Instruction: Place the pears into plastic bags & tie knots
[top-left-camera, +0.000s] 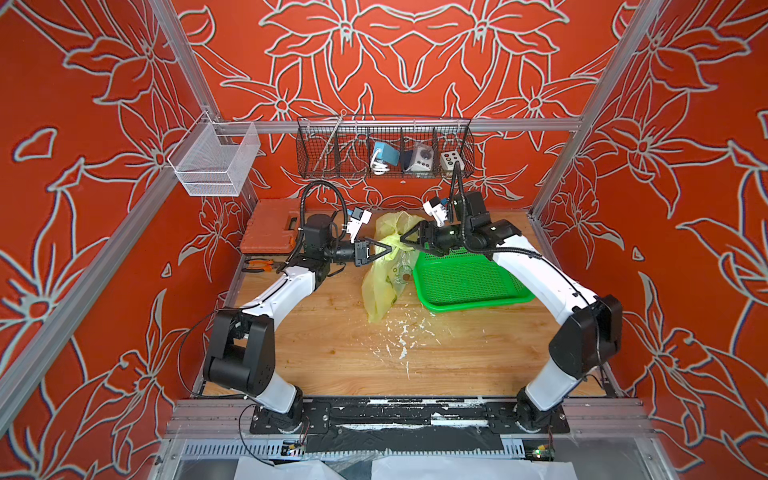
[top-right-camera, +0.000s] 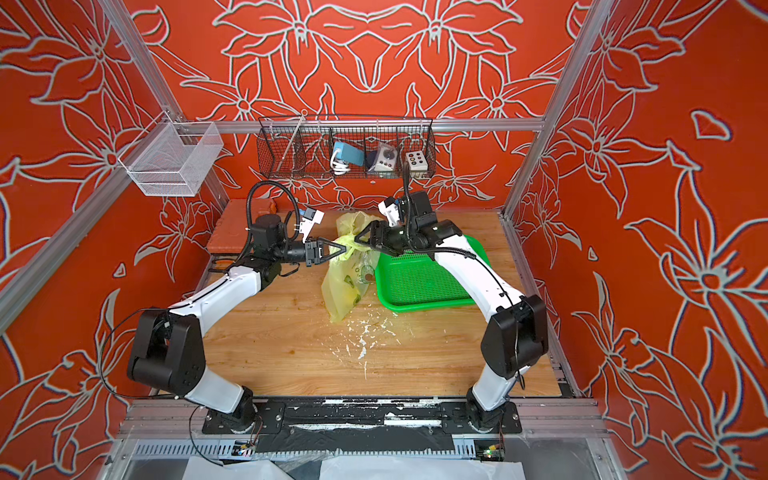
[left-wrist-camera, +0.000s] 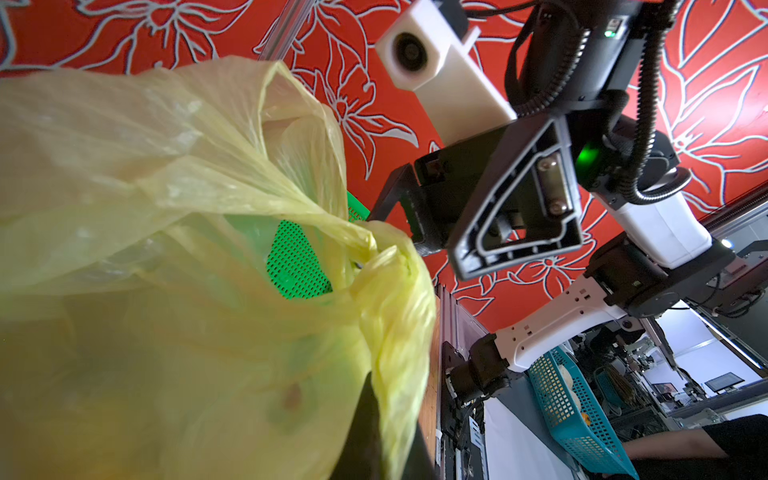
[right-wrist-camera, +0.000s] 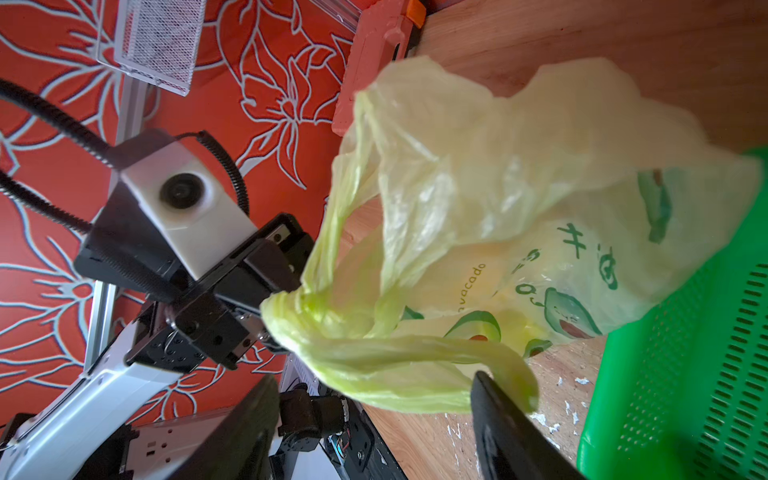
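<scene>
A yellow translucent plastic bag (top-left-camera: 382, 292) hangs and rests at the table's middle, its avocado print (right-wrist-camera: 480, 324) showing in the right wrist view. Its gathered top is twisted toward my left gripper (top-left-camera: 390, 249), which is shut on it; the fold (left-wrist-camera: 404, 320) runs down between the dark fingers in the left wrist view. My right gripper is open, its fingers (right-wrist-camera: 512, 440) apart on either side of a looped yellow strip of the bag. The strip is not clamped. Pears cannot be made out clearly; the film hides what is inside.
The green tray (top-left-camera: 428, 307) stands right of the bag, under the right arm. White scraps (top-left-camera: 400, 336) litter the table in front. A red case (top-left-camera: 268, 232) and orange-handled pliers (top-left-camera: 260, 265) lie back left. The table's front is otherwise clear.
</scene>
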